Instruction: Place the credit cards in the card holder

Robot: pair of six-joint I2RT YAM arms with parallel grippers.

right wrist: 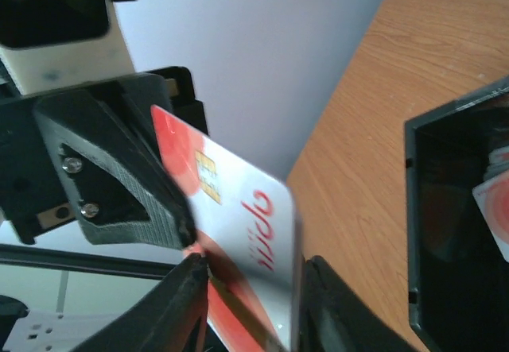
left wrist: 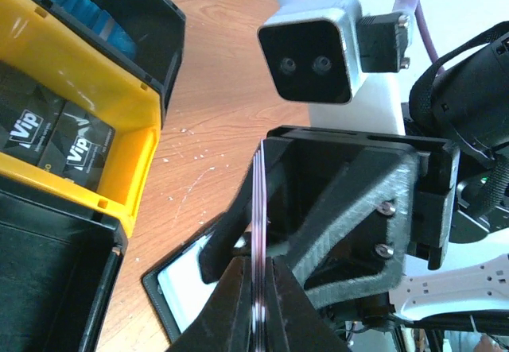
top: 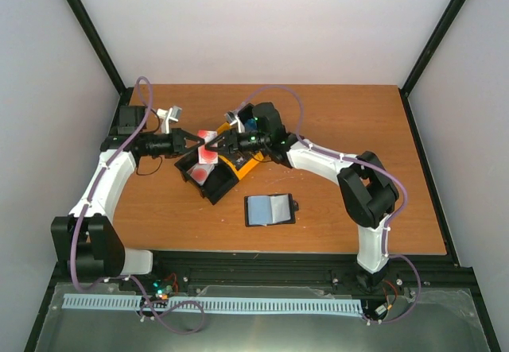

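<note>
A thin stack of red-and-white bank cards [top: 207, 156] is held upright by my left gripper, whose fingers are shut on it. Its edge shows as more than one thin line. My right gripper is part open, with a finger on either side of the stack, which shows its chip face in the right wrist view. Whether its fingers touch the stack is unclear. The card holder [top: 270, 210] lies unfolded on the table, front of centre, its pale pockets showing.
Below the grippers stands a black bin [top: 223, 182] with more cards [right wrist: 499, 201] inside. Beside it are a yellow bin [left wrist: 143, 157] with dark boxes and another black bin [left wrist: 171, 30] with blue items. The table's right side is clear.
</note>
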